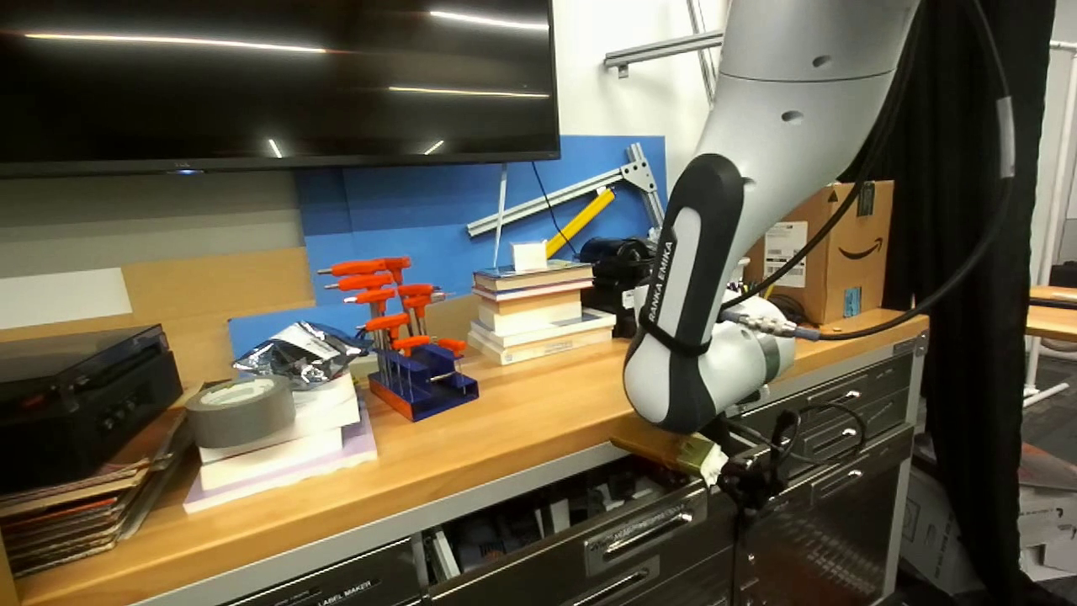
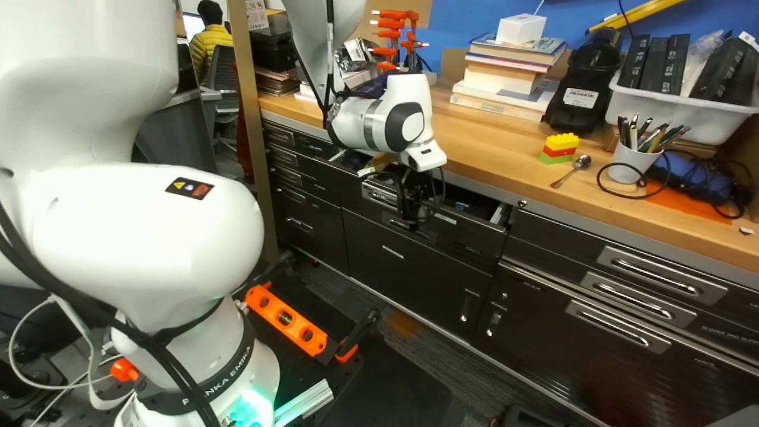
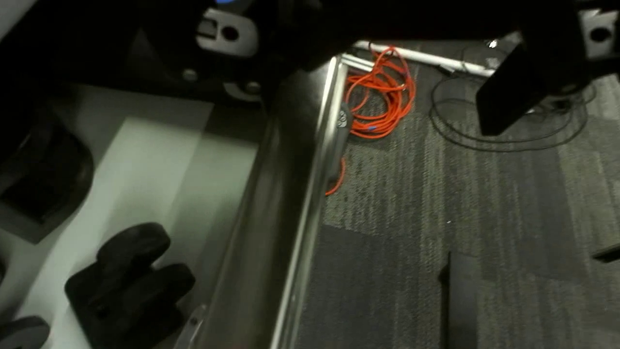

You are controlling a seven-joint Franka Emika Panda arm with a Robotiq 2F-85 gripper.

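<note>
A dark drawer (image 1: 646,530) under the wooden counter stands pulled out, with mixed items visible inside. My gripper (image 2: 414,206) is low at the drawer's front. From the wrist, the drawer's metal front edge (image 3: 314,186) runs between two open, widely spaced fingers (image 3: 503,96). The right finger hangs over the floor outside the drawer; the left one is dark and hard to make out near the drawer side. Nothing is seen gripped. Black objects (image 3: 125,285) lie on the drawer's pale bottom. Whether a finger touches the front panel cannot be told.
On the counter (image 1: 545,404) stand a blue rack (image 1: 424,389) of red-handled tools, a book stack (image 1: 535,313), a toy-brick block (image 2: 560,148), a spoon (image 2: 571,171) and a pen cup (image 2: 626,160). An orange cable (image 3: 378,96) lies on the floor.
</note>
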